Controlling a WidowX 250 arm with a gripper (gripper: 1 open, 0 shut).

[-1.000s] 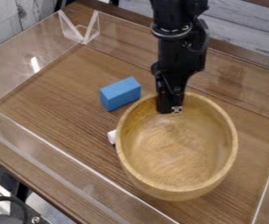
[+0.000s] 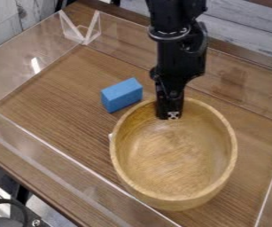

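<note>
A large tan wooden bowl sits on the wooden table. My black gripper reaches down from the top to the bowl's far rim and is shut on that rim. A blue block lies just left of the bowl, beside the gripper. A small white thing shows at the bowl's left edge, mostly hidden by it.
Clear plastic walls edge the table at left and along the front. Bare wood is open to the left of the block and at the right behind the bowl. A black cable shows at the bottom left.
The bowl has shifted slightly left with my gripper, covering more of the small white thing. The blue block looks unmoved.
</note>
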